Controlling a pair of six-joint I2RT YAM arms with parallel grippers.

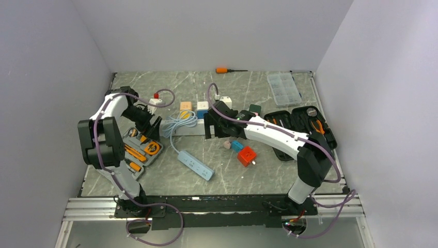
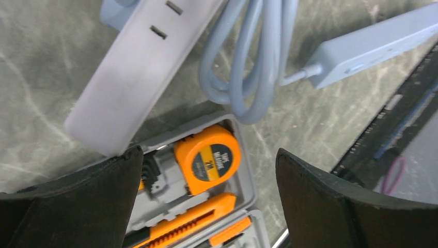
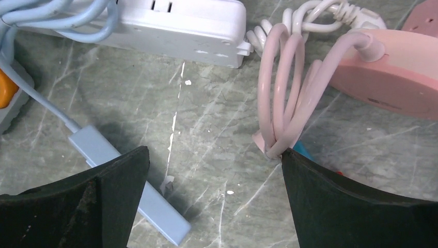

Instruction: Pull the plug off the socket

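Note:
My left gripper is open above the grey tool case, beside the left end of a white power strip [image 2: 139,77] with blue coiled cable [image 2: 243,72]. My right gripper stands open over the table, just right of centre, with pink cable loops [image 3: 279,103] near its right finger in the right wrist view. A white plug [image 3: 364,19] on a coiled white cord lies behind them; whether it sits in a socket is unclear. A light-blue power strip [image 1: 195,165] lies in front.
Red cube [image 1: 246,155], small blue block [image 1: 237,146], black tool cases [image 1: 302,124] on the right and a clear organiser [image 1: 284,89] at the back right. An orange screwdriver [image 1: 222,70] lies at the back edge. The front middle is fairly clear.

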